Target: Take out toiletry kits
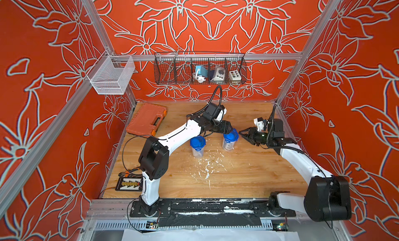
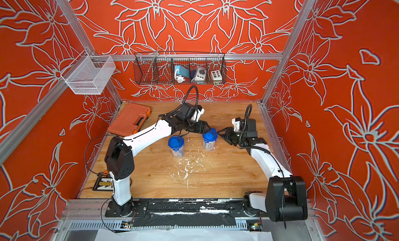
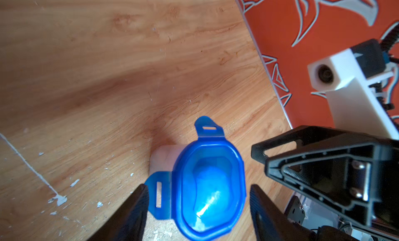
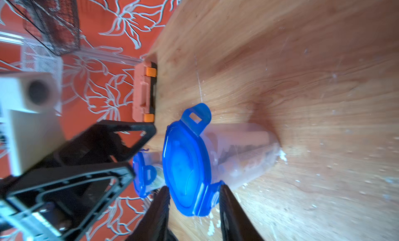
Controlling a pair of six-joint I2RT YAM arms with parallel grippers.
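Two clear containers with blue lids stand on the wooden table. The right container (image 1: 229, 140) has both its lid flaps sticking out, as the left wrist view shows on its blue lid (image 3: 209, 187). Over this lid, my left gripper is open, its fingers on either side with gaps. From the right, my right gripper is also open, its fingertips close to the lid's lower edge; whether they touch I cannot tell. Pale contents show dimly through the wall of this container (image 4: 245, 151). The left container (image 2: 177, 146) stands upright, its lid on, below my left forearm.
White flakes (image 1: 206, 168) litter the table in front of the containers. An orange case (image 1: 146, 119) lies at the back left. A wire basket (image 1: 199, 68) with several boxes hangs on the back wall. The front right of the table is clear.
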